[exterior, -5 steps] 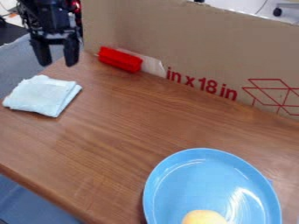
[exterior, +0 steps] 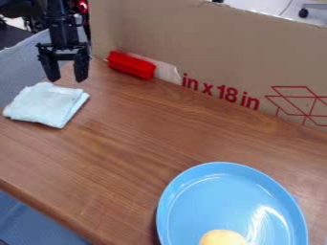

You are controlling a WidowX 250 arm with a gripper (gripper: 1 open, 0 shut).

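Note:
My black gripper (exterior: 65, 69) hangs at the upper left, its fingers open and pointing down, above and behind a folded pale blue cloth (exterior: 46, 104) on the wooden table. Nothing shows between the fingers. A red cylinder (exterior: 130, 64) lies at the back of the table by the cardboard. A blue plate (exterior: 231, 189) at the front right holds a pale yellow round object (exterior: 223, 238), cut off by the frame's edge.
A cardboard wall (exterior: 230, 48) runs along the back of the table (exterior: 153, 139). The middle of the table is clear. A blue surface lies beyond the front left edge.
My gripper has moved down compared with a second ago, and is now lower behind the cloth. The cloth, red cylinder and plate have not moved.

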